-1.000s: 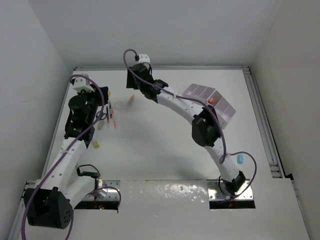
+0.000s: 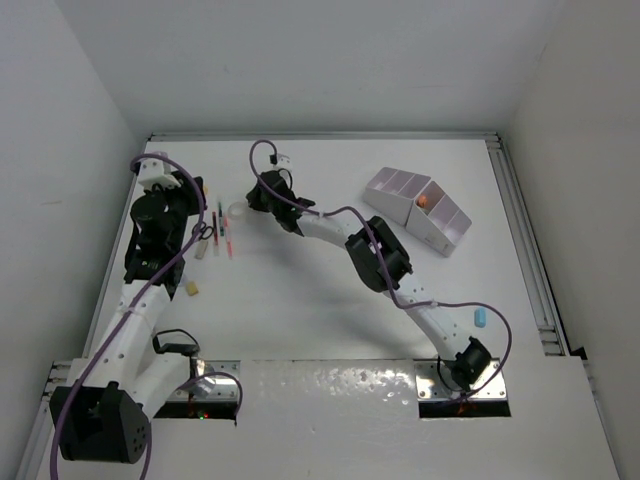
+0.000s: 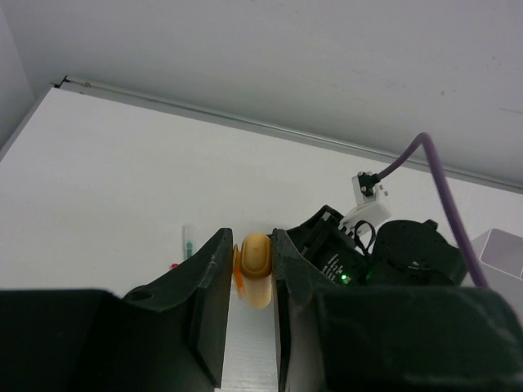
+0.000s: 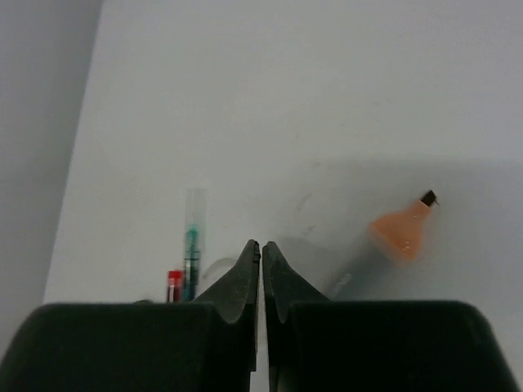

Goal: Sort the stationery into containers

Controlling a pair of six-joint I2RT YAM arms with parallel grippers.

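Note:
My left gripper is shut on an orange-capped item (image 3: 256, 255). My right gripper is shut, with nothing showing between its fingers, low over the table. In the right wrist view an orange piece with a dark tip (image 4: 399, 230) lies right of the fingertips. To their left lie a red pen (image 4: 174, 286) and a green pen (image 4: 192, 253). In the top view, scissors (image 2: 206, 231), a tape roll (image 2: 236, 209) and a yellow block (image 2: 192, 288) lie on the left half of the table.
A grey compartment container (image 2: 443, 225) stands on the right, an orange item inside. A blue piece (image 2: 480, 317) lies at the front right. The middle front of the table (image 2: 290, 310) is clear.
My right arm has moved left and toward the table's front from the back middle, over where the orange piece lay. My left arm has moved only slightly.

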